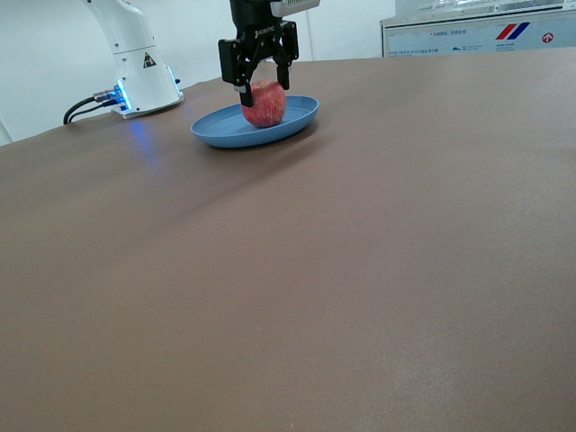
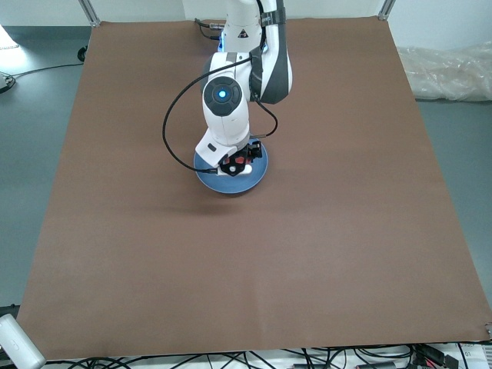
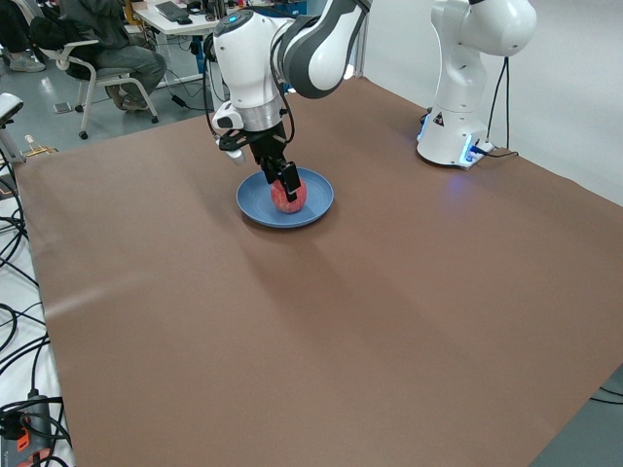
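Observation:
A red apple (image 1: 265,110) rests on a blue plate (image 1: 220,130), also seen in the right view as a blue plate (image 3: 259,209) with the apple (image 3: 288,201) on it. My black gripper (image 1: 265,92) is lowered over the apple, its two fingers apart at either side of the fruit's upper part; whether they press on it is unclear. In the left view the arm largely hides the apple and gripper.
The brown table (image 2: 254,269) is otherwise bare, with wide free room around the plate. My own white arm (image 3: 453,126) stands at the table's edge behind the plate. Cables lie along the table's outer edge.

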